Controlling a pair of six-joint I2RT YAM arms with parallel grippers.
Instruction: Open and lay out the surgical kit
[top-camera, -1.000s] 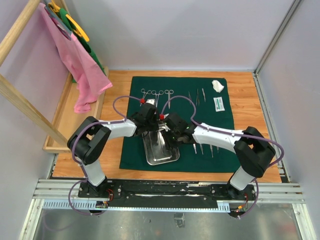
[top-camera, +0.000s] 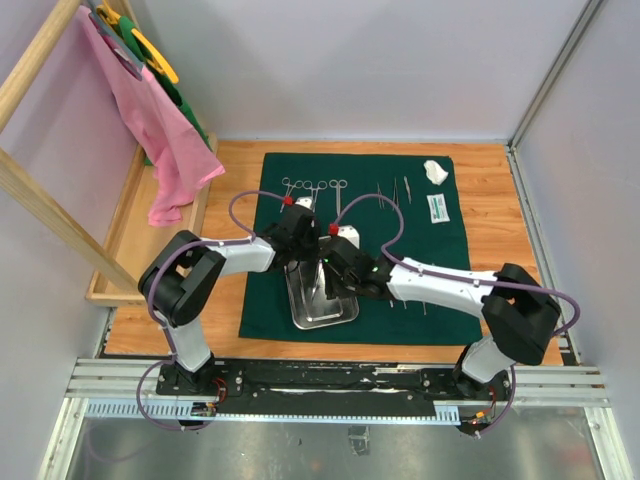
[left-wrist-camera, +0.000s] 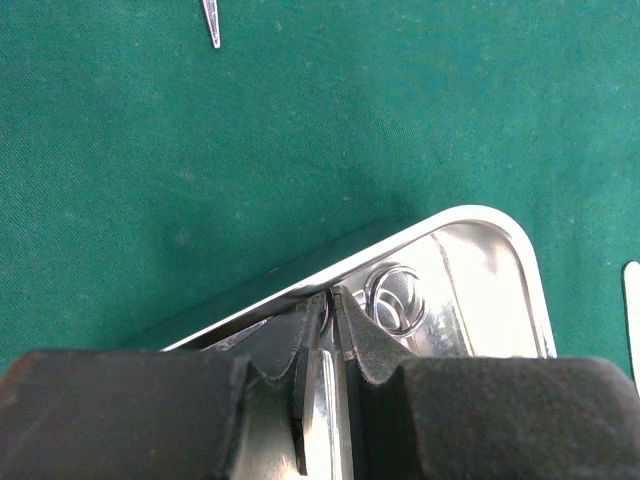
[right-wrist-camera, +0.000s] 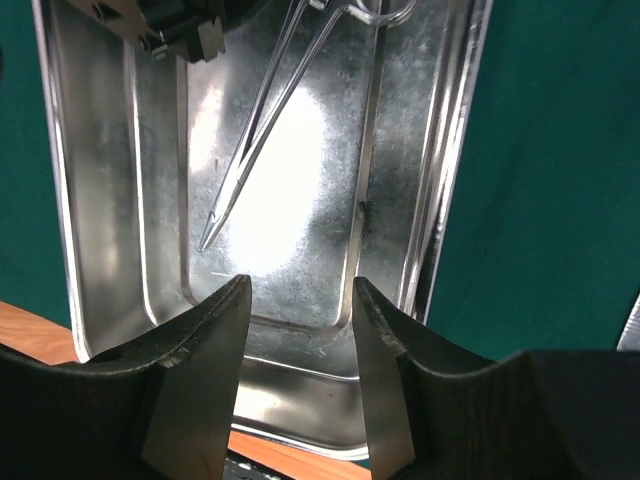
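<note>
A steel tray (top-camera: 329, 313) lies on the green cloth, holding a long ring-handled instrument (right-wrist-camera: 273, 110). My left gripper is down inside the tray's upper end by the instrument's rings, its fingertips close together; whether they hold a ring is unclear. My right gripper stands open over the tray's lower end, nothing between its fingers. Scissor-like instruments (top-camera: 339, 190), slim tools (top-camera: 395, 192), a white packet (top-camera: 437, 208) and white gauze (top-camera: 434, 172) are laid out on the cloth.
A wooden rack (top-camera: 20, 176) with pink and green cloths stands at the left. Walls bound the table at back and right. Bare cloth (top-camera: 260, 317) shows left of the tray; more instruments lie to its right, partly under my right arm.
My right arm has shifted toward the right and its elbow outward, uncovering more of the tray. The left arm is almost unchanged.
</note>
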